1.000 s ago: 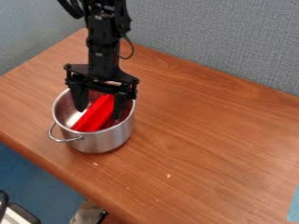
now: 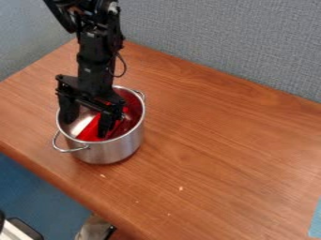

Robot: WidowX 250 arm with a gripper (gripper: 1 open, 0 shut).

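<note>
A steel pot (image 2: 119, 145) with looped side handles stands near the table's left edge. Inside it lies a red object (image 2: 92, 129), partly hidden by my black gripper (image 2: 94, 117), which reaches down into the pot from above. Whether the fingers are open or shut on the red object is unclear.
The wooden table (image 2: 220, 141) is clear to the right and behind the pot, up to a grey wall at the back. A blue floor shows beyond the table's front left edge.
The arm has shifted left within the pot, and the gripper now covers more of the pot's left side. The pot stands in about the same place.
</note>
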